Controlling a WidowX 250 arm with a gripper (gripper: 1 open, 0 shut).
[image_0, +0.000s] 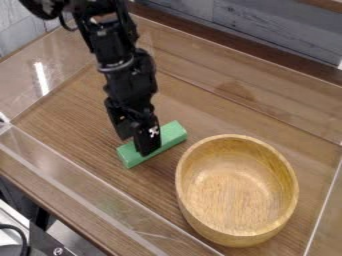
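A green rectangular block (152, 148) lies flat on the wooden table. My black gripper (140, 136) is down at its upper-left part, open, its fingertips close over or beside the block; whether they touch it is hard to tell. To the right of the block stands a round yellow bowl (235, 183), empty.
The wooden table (227, 90) is clear behind the block and bowl. A grey panel wall (254, 30) runs along the back. A black cable (14, 232) shows at the lower left edge.
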